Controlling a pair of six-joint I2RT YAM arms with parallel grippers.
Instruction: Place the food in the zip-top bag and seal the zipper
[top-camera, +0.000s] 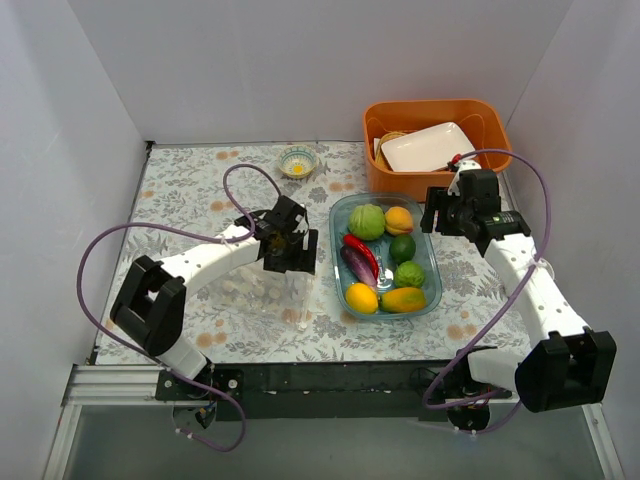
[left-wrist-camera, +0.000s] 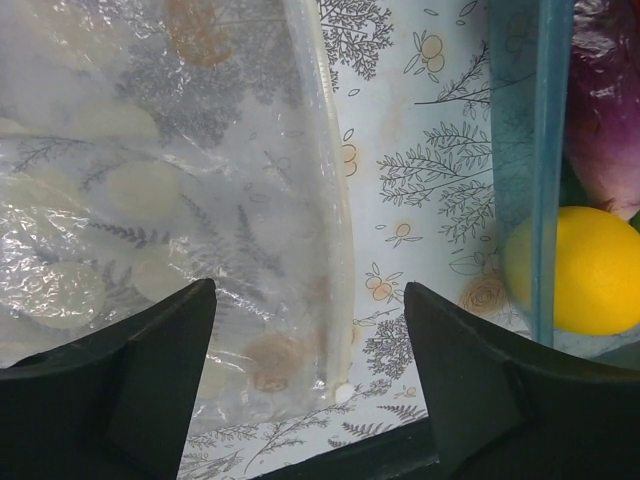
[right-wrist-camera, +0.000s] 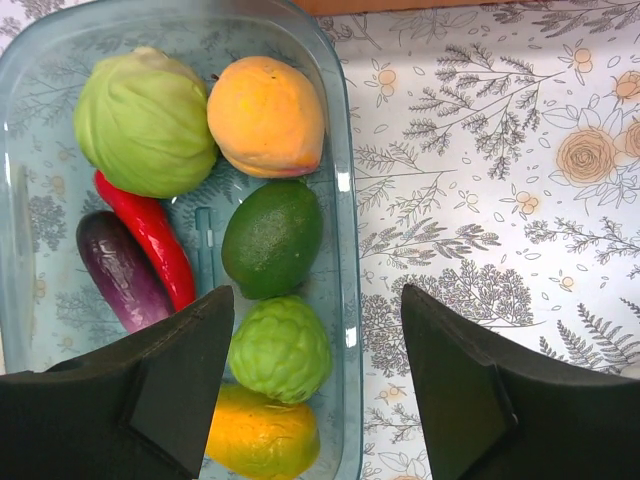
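A clear zip top bag (top-camera: 253, 292) lies flat on the patterned table, partly under my left arm. Its pale zipper edge (left-wrist-camera: 338, 230) runs along the right side in the left wrist view. Over that edge my left gripper (top-camera: 297, 260) hangs with its fingers apart and empty. The food sits in a clear blue bin (top-camera: 336, 262): cabbage (top-camera: 367, 221), peach (right-wrist-camera: 266, 115), avocado (right-wrist-camera: 272, 240), red pepper (right-wrist-camera: 160, 245), eggplant (top-camera: 358, 265), a green bumpy fruit (right-wrist-camera: 281, 348), lemon (top-camera: 361, 298) and papaya (top-camera: 403, 300). My right gripper (top-camera: 437, 210) is open and empty above the bin's right rim.
An orange bin (top-camera: 385, 182) holding a white tray (top-camera: 430, 150) stands behind the food bin. A small patterned bowl (top-camera: 298, 162) sits at the back. Clear table (right-wrist-camera: 490, 250) lies to the right of the food bin.
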